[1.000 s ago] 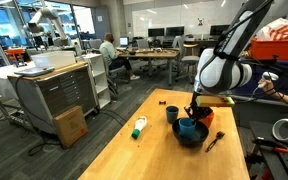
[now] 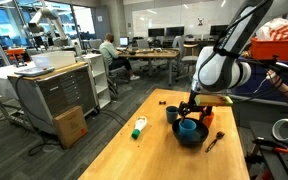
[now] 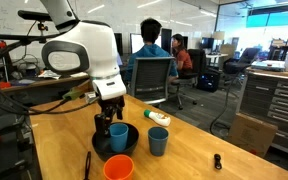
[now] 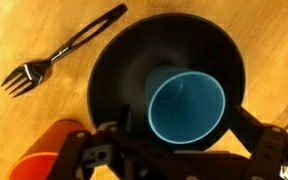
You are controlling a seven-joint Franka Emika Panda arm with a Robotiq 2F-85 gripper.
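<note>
A blue cup (image 4: 187,108) stands inside the black bowl (image 4: 117,72); its open mouth shows in the wrist view. My gripper (image 3: 112,120) is open just above the bowl, pointing down. In the wrist view its dark fingers are spread apart at the lower left and right of the cup. An orange cup (image 3: 119,169) is beside the bowl, and a second, darker blue cup (image 3: 158,141) stands on its other side. Exactly how far the fingertips are above the blue cup's rim is hard to tell.
A black fork (image 4: 56,57) lies on the wooden table close to the bowl. Further off are a white and green bottle (image 2: 139,127) and a small dark object (image 3: 217,161). Much of the table (image 2: 124,158) is bare.
The blue cup sits slightly lower in the bowl than one second ago. My gripper has shifted only a little above it, and the other objects stay where they were.
</note>
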